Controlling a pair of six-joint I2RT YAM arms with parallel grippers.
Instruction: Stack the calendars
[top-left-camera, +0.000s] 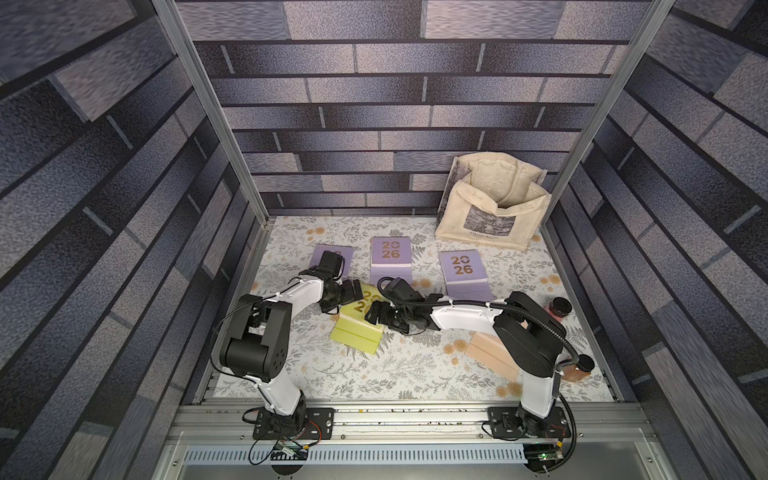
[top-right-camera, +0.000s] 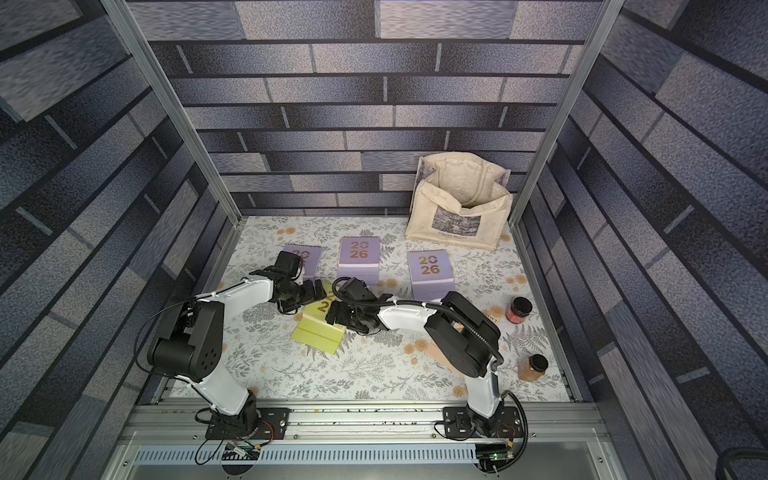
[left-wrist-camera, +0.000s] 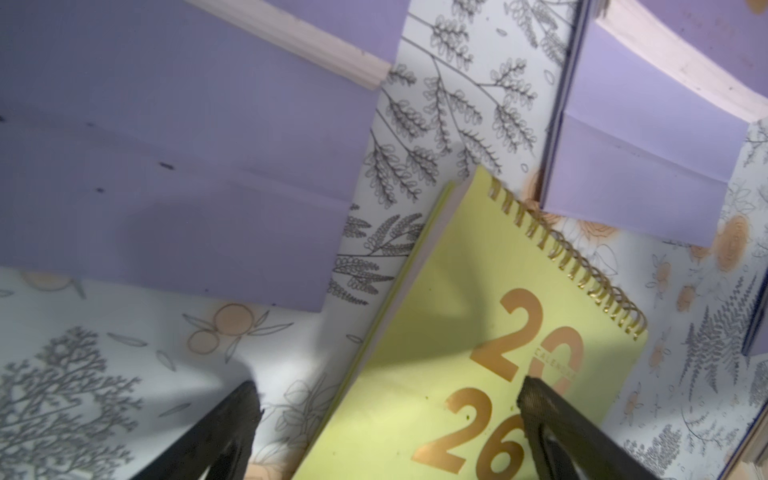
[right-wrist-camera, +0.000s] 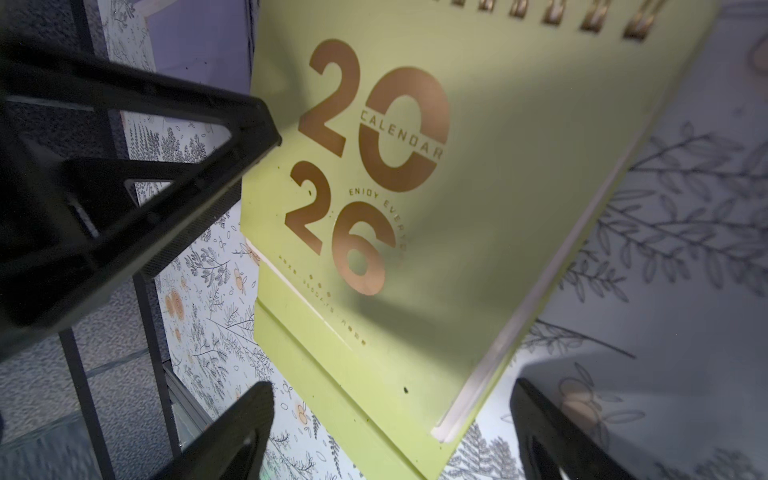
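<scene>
A yellow 2026 calendar (top-left-camera: 356, 336) lies at the centre, with my left gripper open above its upper left part, nothing between the fingers. My right gripper is low at the calendar's right side, fingers apart, its tips close to the edge; contact is unclear. Three lilac calendars lie in a row behind: left (top-right-camera: 305, 252), middle (top-left-camera: 391, 249) and right (top-left-camera: 462, 268), the left one partly under my left arm in the top views. A peach calendar (top-left-camera: 492, 360) lies at the front right, partly hidden by my right arm.
A canvas tote bag (top-left-camera: 492, 212) stands at the back right. Two dark-lidded jars (top-right-camera: 518, 312) (top-right-camera: 532, 368) stand along the right edge. The front left of the table is clear.
</scene>
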